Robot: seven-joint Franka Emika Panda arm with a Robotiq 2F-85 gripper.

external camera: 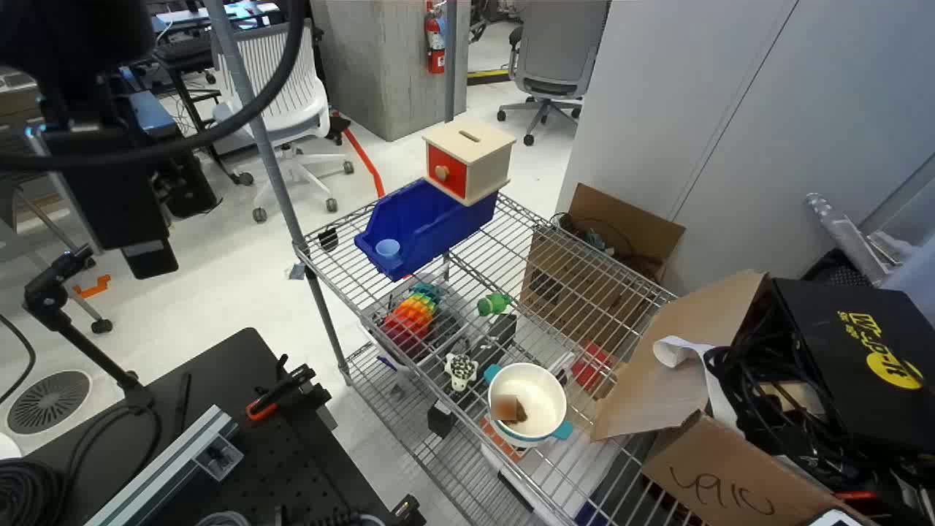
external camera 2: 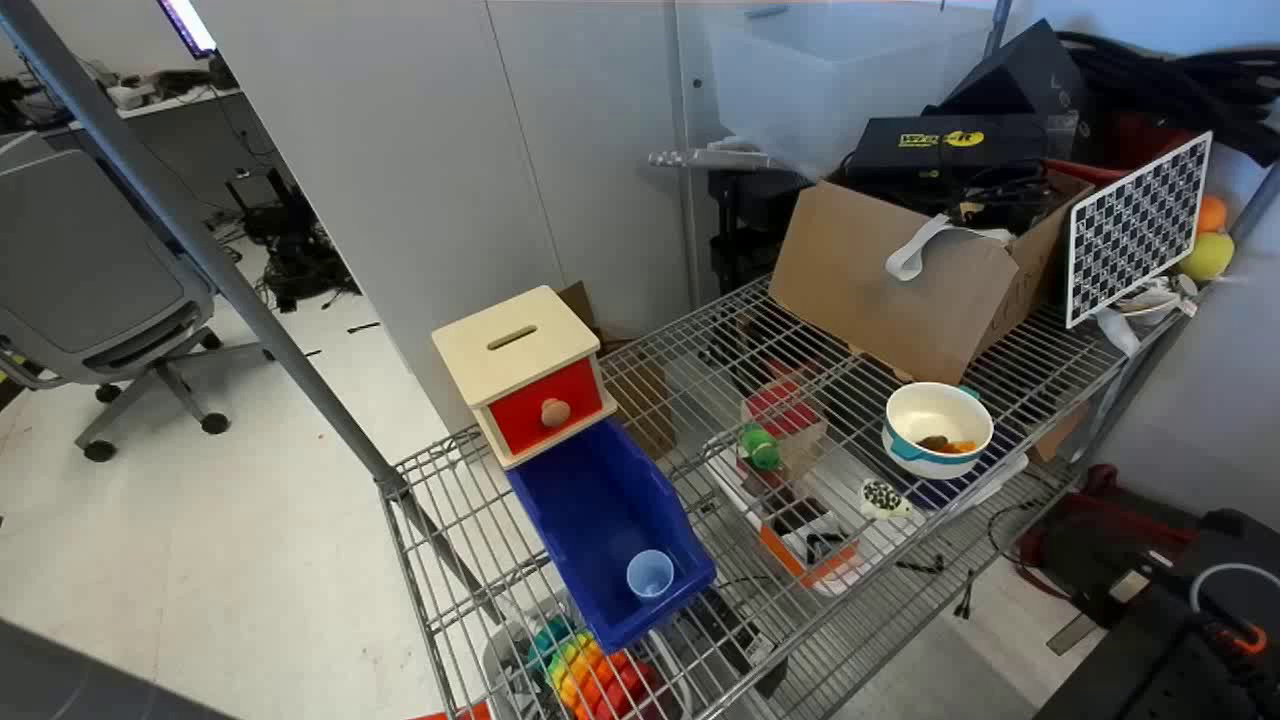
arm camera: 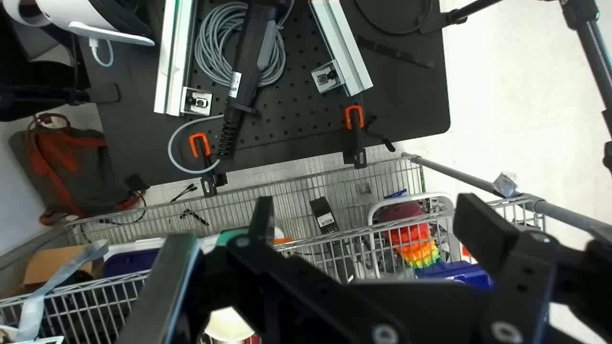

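In the wrist view my gripper stands open, its two black fingers wide apart with nothing held between them. Exterior view 1 has the dark arm at the upper left, well away from the things on the wire shelf. On that shelf rests a blue bin (external camera 2: pixel 606 510) with a small light-blue cup (external camera 2: pixel 649 574) inside its front end. A wooden box (external camera 2: pixel 516 342) with a red, knobbed drawer front (external camera 2: pixel 548 408) sits at the bin's back end; the drawer looks shut. A white pot (external camera: pixel 540 391) with teal handles holds small brown and orange pieces.
A spotted white figure (external camera 2: pixel 885 499) lies near the pot. Behind the pot, an open cardboard box (external camera 2: pixel 888 276) is full of cables and a black case. A checkered board (external camera 2: pixel 1137 228) leans at the shelf's far end. A green toy lies between bin and pot. A metal post (external camera: pixel 267 149) rises at one corner.
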